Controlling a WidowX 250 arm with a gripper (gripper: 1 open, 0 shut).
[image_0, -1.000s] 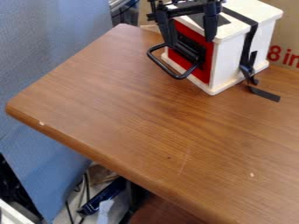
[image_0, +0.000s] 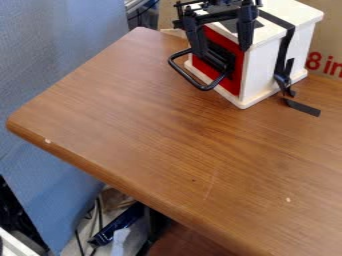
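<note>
A white box (image_0: 263, 70) with a red front panel (image_0: 234, 82) and a black strap over it stands at the back right of the wooden table (image_0: 160, 150). A black bar handle sticks out from the red front. My black gripper (image_0: 217, 22) is at the top of the view, over the box's front edge, its fingers pointing down; whether anything is between them is hard to tell.
The tabletop is clear in front of and left of the box. A blue padded panel (image_0: 54, 90) borders the table on the left, and cardboard (image_0: 323, 50) stands behind. Bags and cables lie below the table's near left edge.
</note>
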